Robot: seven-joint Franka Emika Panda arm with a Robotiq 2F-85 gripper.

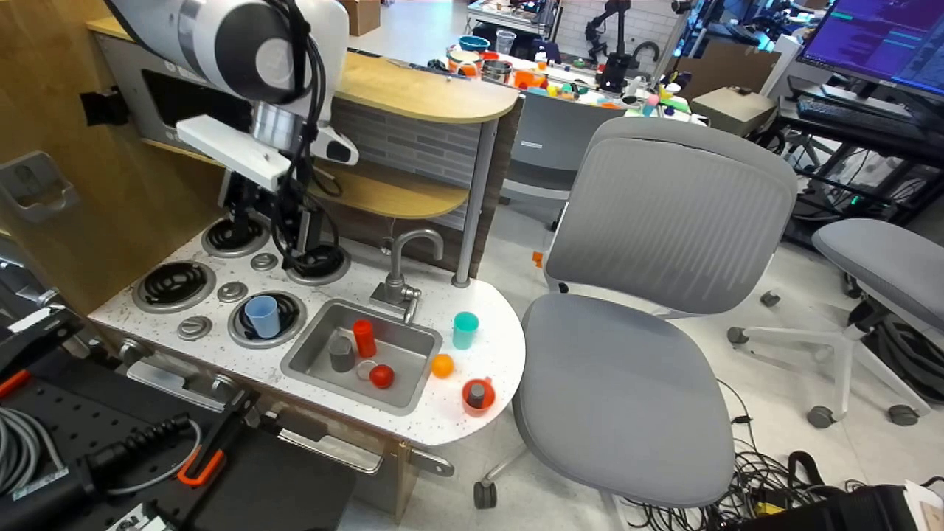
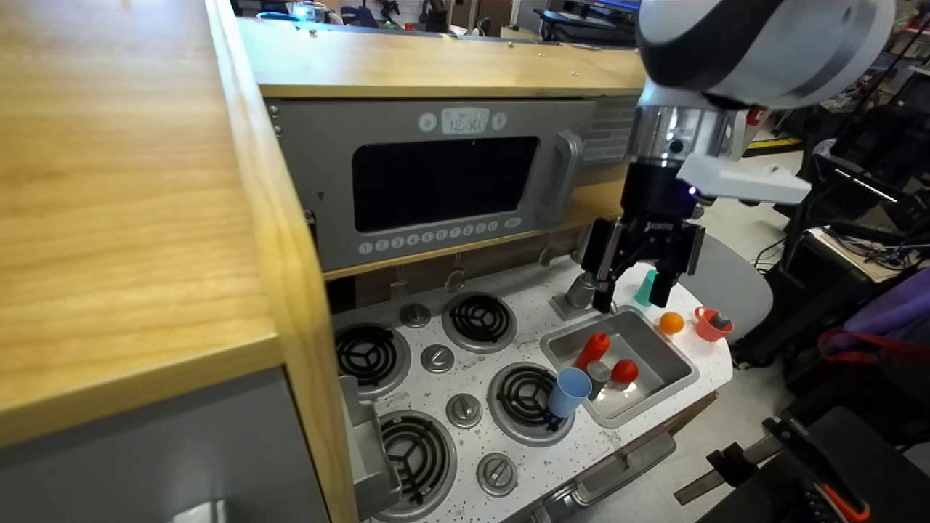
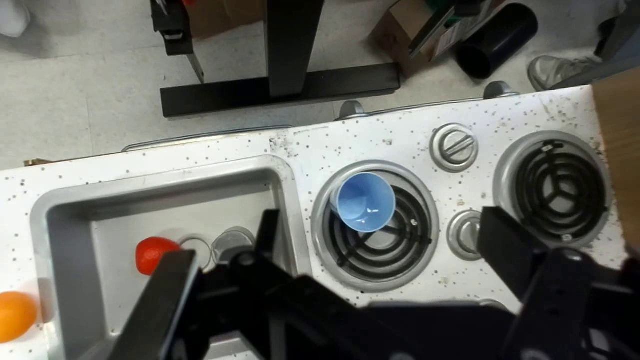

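My gripper (image 2: 631, 299) points down over the counter, its fingers (image 3: 270, 231) spread wide and nothing between them. In the wrist view, the blue cup (image 3: 366, 202) lies below and ahead of the gap, on the front burner beside the sink. That cup is apart from the fingers. The sink (image 1: 310, 341) holds a red bottle-like item (image 1: 363, 338), a grey cup (image 1: 341, 354) and a red round item (image 1: 382, 376). To the sink's right are a teal cup (image 1: 465, 330), an orange (image 1: 442, 366) and a red cup (image 1: 476, 408) with a dark item inside.
A microwave (image 2: 436, 183) and shelf overhang the back of the counter. The faucet (image 1: 396, 265) rises behind the sink. Several burners and knobs (image 2: 437, 358) fill the stove side. A high wooden wall (image 2: 253, 261) bounds the stove end.
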